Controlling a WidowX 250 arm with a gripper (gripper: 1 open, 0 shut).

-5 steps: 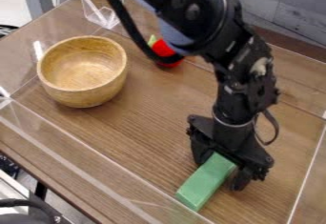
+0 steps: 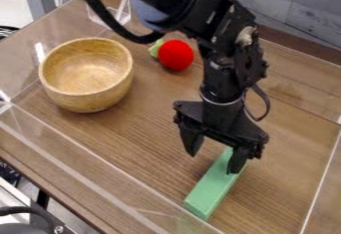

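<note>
My black gripper points down over the wooden table, just above and left of the upper end of a green block. The block lies on the table near the front edge, its lower part uncovered. The gripper's fingers look spread apart, with nothing clearly held between them.
A tan bowl sits at the left. A red ball lies at the back, with a pale green item just to the left of it, partly hidden by the arm. The table's right side is clear.
The gripper has risen away from the green block and shifted toward the back left, uncovering more of the block and the red ball.
</note>
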